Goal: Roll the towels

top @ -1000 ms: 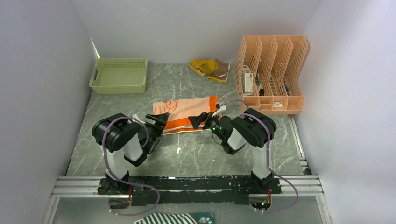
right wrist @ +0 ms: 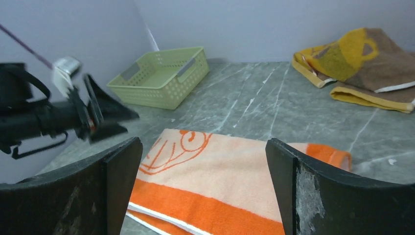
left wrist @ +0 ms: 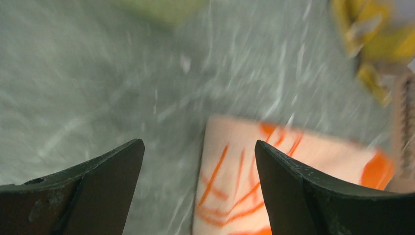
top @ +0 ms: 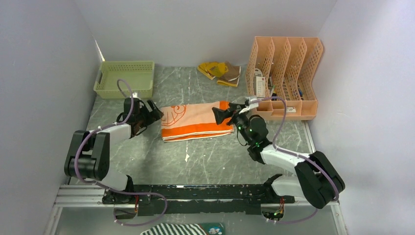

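A folded orange and peach towel (top: 193, 120) lies flat in the middle of the counter, its patterned corner also in the left wrist view (left wrist: 225, 161). My left gripper (top: 156, 108) hangs open just beside that towel's upper-left corner, nothing between its fingers. My right gripper (top: 226, 111) is open over the towel's right end, empty. Yellow-brown towels (top: 218, 73) lie bunched at the back, seen also in the right wrist view (right wrist: 357, 63).
A green basket (top: 123, 92) sits at back left. A peach divided organiser (top: 306, 105) holding small items stands at back right. Walls close in on both sides; the front of the counter is clear.
My left gripper has moved left and toward the back to the towel's corner, its arm swinging outward. My right gripper has risen to the right end, its arm stretching out. The towels look unmoved.
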